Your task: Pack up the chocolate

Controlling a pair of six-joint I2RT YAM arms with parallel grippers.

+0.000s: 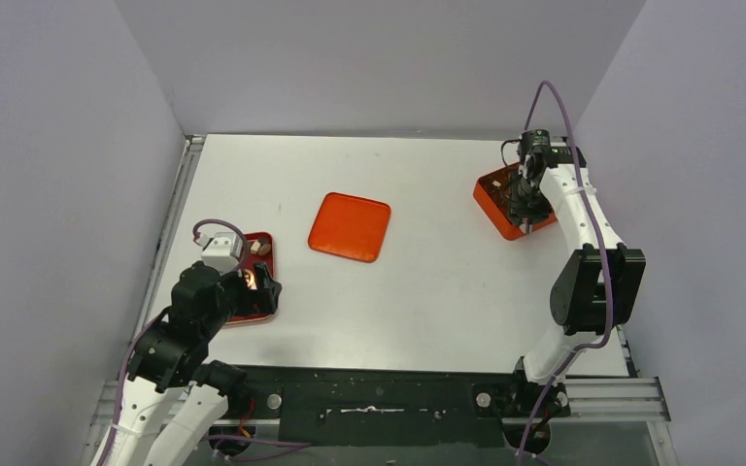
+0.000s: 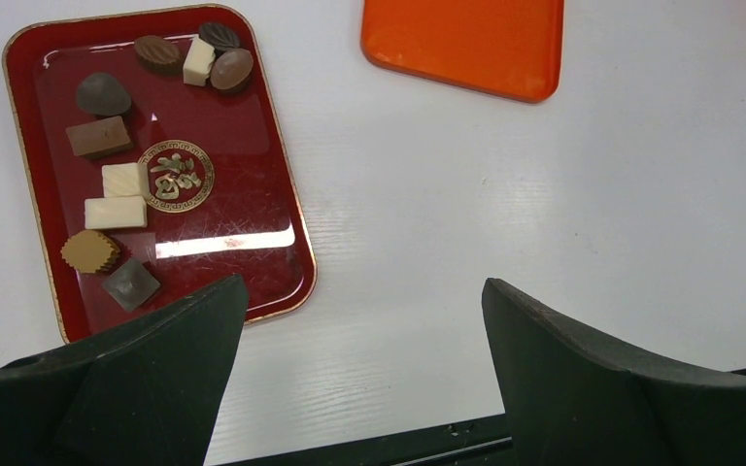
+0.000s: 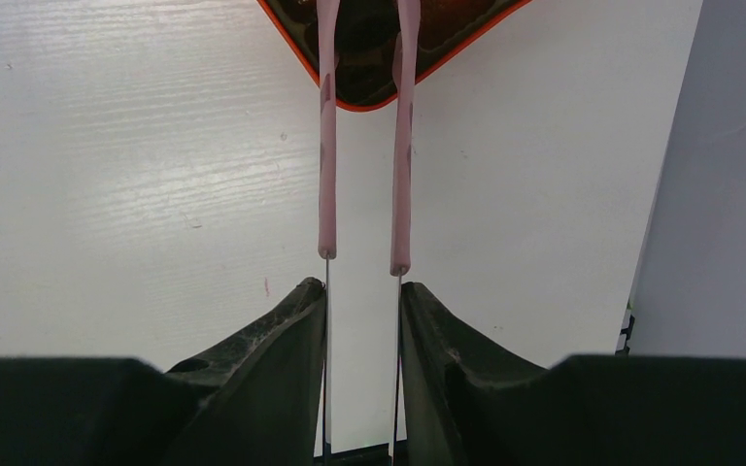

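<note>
A red tray (image 2: 233, 175) in the left wrist view holds several chocolates, dark, milk and white, such as a white bar (image 2: 115, 213). My left gripper hangs over the table by this tray, open with nothing between its fingers. An orange box (image 1: 491, 208) with dark contents stands at the back right, under my right gripper. In the right wrist view the long pink-tipped tongs it holds reach over the box's corner, part open; their far ends are hidden past the frame's top.
An orange flat lid or plate (image 1: 349, 226) lies in the middle of the white table (image 1: 427, 301). The table's middle and front are clear except for the orange lid. Walls stand at the back and sides.
</note>
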